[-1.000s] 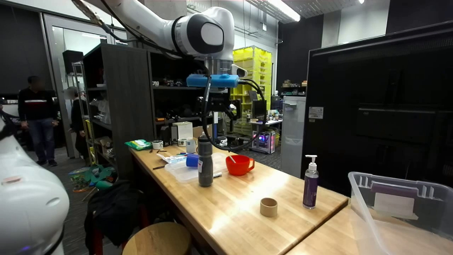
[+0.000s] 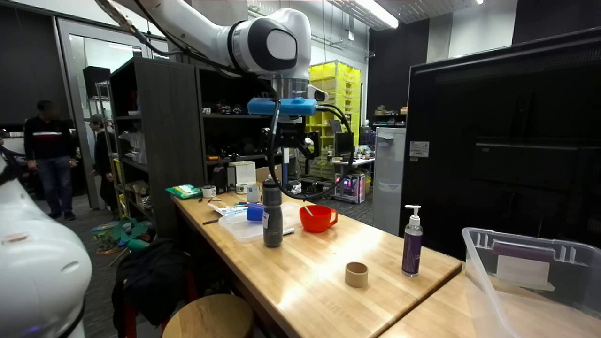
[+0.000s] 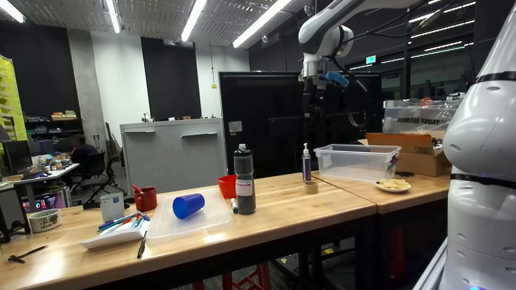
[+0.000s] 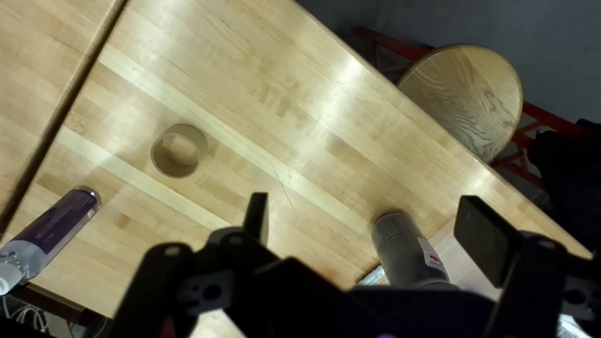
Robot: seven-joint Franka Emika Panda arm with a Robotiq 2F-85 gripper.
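Note:
High above the wooden table [image 2: 321, 281], my gripper hangs pointing down, open, with its two fingers wide apart. In the wrist view a dark grey bottle [image 4: 403, 250] shows between the fingers but stands far below, on the tabletop. A tan cardboard ring [image 2: 356, 275] rests on bare wood. A pump bottle [image 2: 412, 248] with a purple label stands upright near the table's far edge. Beside the grey bottle is a red cup [image 2: 318, 218]. A blue cup [image 3: 188, 206] lies on its side on a clear plastic lid [image 3: 213, 220].
A clear bin [image 3: 358, 162] and a plate of chips [image 3: 392, 185] occupy the adjoining table. Mugs, pens and a dark red mug [image 3: 145, 198] crowd the other end. Around the cardboard ring the wood is clear. A round stool [image 4: 465, 98] stands by the table edge.
The arm, the gripper and the things on the table look the same as a second ago. Only a person in the background has shifted slightly.

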